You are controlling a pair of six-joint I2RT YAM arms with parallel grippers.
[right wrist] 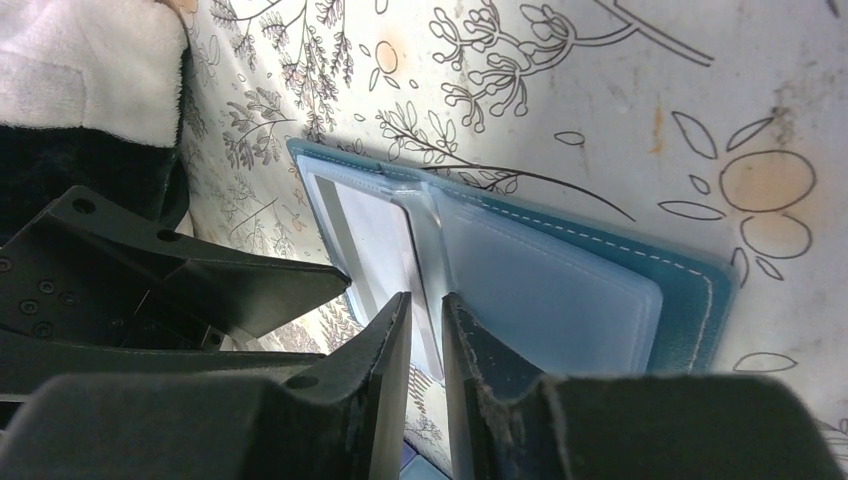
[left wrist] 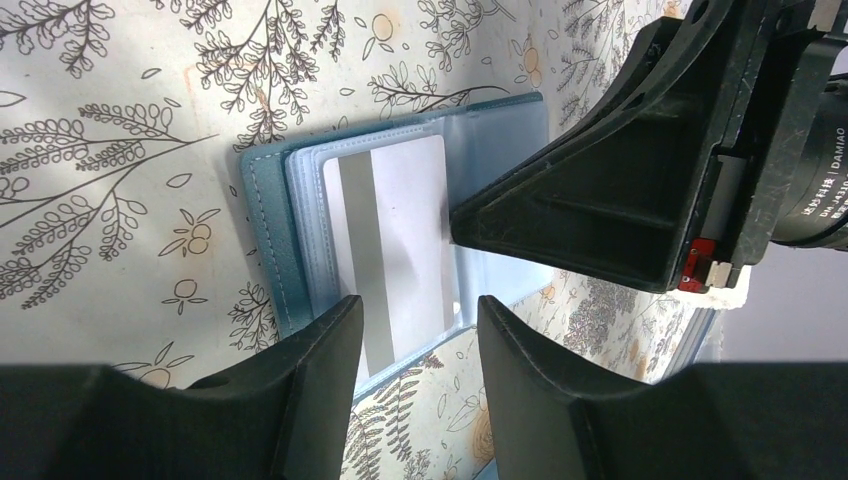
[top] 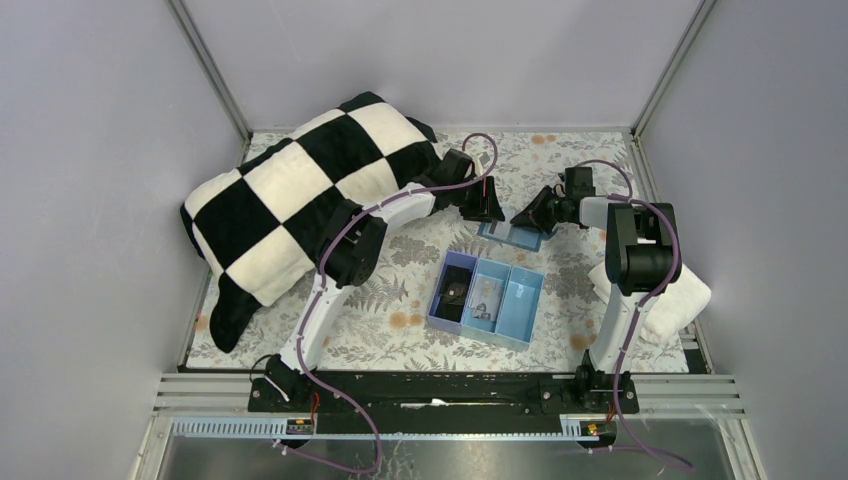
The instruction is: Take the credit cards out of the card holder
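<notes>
The blue card holder lies unfolded on the table between my two grippers. A white card with a grey stripe sits mostly covered by the holder's left pocket, under clear plastic. In the right wrist view, one edge of the white card stands a little raised beside the fold. Over the holder's left end, my left gripper is open, its fingers well apart. My right gripper is open by a narrow gap. Its fingertips straddle the raised card edge; whether they touch it is unclear.
In front of the holder stands a three-part organizer box, with a dark item and a clear item in it. A checkered cushion fills the left side. White cloth lies at the right, partly under the right arm.
</notes>
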